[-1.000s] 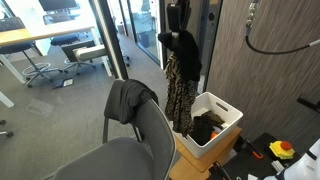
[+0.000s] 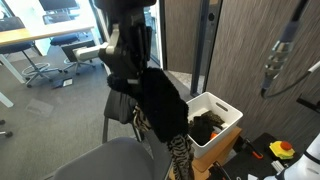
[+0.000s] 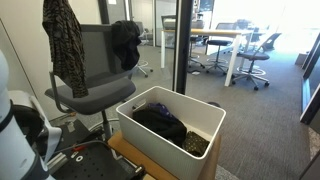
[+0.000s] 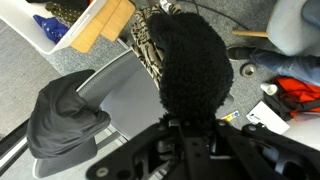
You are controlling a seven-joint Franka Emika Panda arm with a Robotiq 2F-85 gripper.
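Note:
A black cloth [image 2: 165, 105] with a leopard-patterned part [image 2: 180, 152] hangs from my gripper [image 2: 140, 70], which is shut on its upper end. In the wrist view the dark cloth [image 4: 190, 65] drops away from the gripper, covering the fingertips' contact. The patterned cloth [image 3: 65, 55] hangs over the grey chair's seat side at upper left in the second exterior view; the gripper is out of that frame. Another black garment [image 3: 126, 45] is draped on the chair's backrest [image 4: 130, 92].
A white bin [image 3: 165, 150] holding dark and patterned cloths [image 3: 160, 122] stands on a wooden surface [image 2: 205, 155] beside the chair. A person's leg and shoe [image 4: 240, 53] show in the wrist view. A glass wall and more chairs stand behind.
The gripper and hanging cloth have come left and closer to the first exterior camera, from beside the bin to over the chair. The cloth now hides much of the chair's backrest there.

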